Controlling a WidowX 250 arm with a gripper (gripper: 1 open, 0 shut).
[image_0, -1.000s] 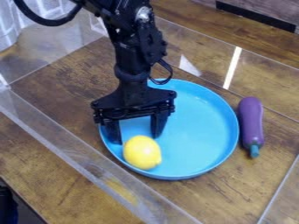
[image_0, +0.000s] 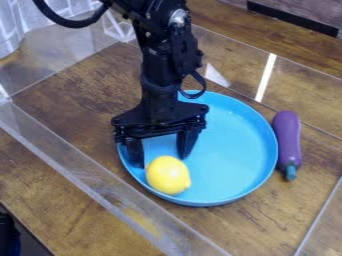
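My black gripper hangs over the left part of a blue plate, its fingers spread open and reaching down into the plate. A yellow rounded object lies on the plate just below and in front of the fingers, toward the near edge; nothing shows held in the gripper. The far-left part of the plate is partly hidden behind the arm.
A purple object with a teal tip, like a toy eggplant, lies right of the plate on the wooden table. A transparent edge runs diagonally along the left side. Bare wood shows at left and right.
The gripper has shifted slightly, and the yellow object has moved a little to the right along with the plate. The purple object looks unchanged.
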